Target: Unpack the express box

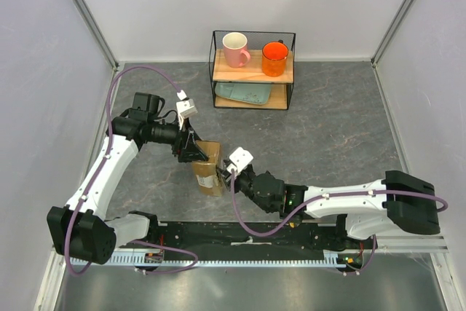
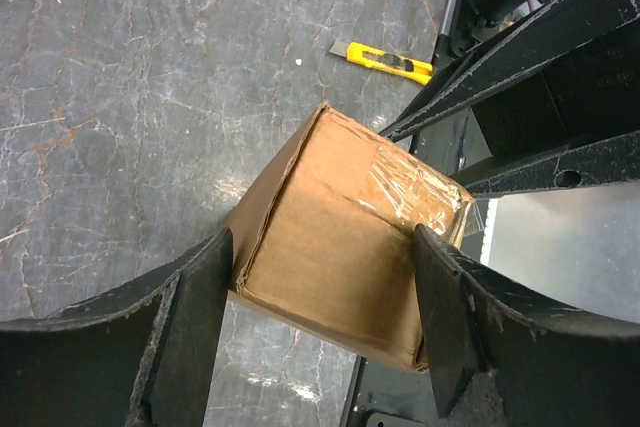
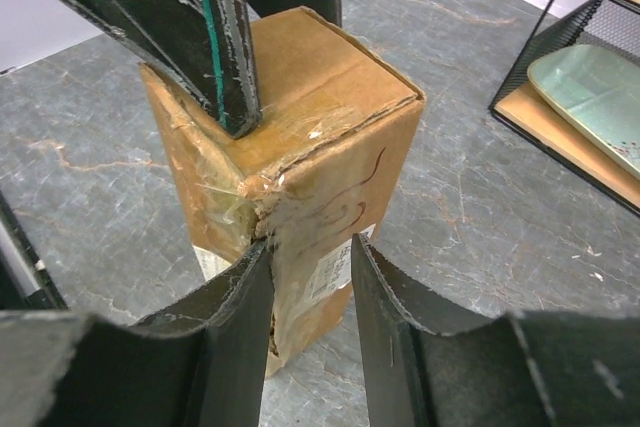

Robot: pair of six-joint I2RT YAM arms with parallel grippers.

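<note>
A brown cardboard express box (image 1: 207, 180) stands tall at the table's middle left, clear tape along its top edge and a white label (image 3: 330, 269) on one side. From above, my left gripper (image 1: 198, 152) is shut on its upper end; in the left wrist view cardboard fills the space between its fingers. At the box's right side is my right gripper (image 1: 227, 172), partly open. Its fingers (image 3: 385, 292) bracket the taped upper corner, where the left one appears to touch the box. How deep its fingertips reach is unclear.
A yellow utility knife (image 2: 385, 59) lies on the table, partly under the right arm in the top view. At the back stands a wire shelf (image 1: 251, 76) bearing a pink mug (image 1: 234, 49), an orange mug (image 1: 274, 58) and a pale tray (image 1: 245, 92). The right side is clear.
</note>
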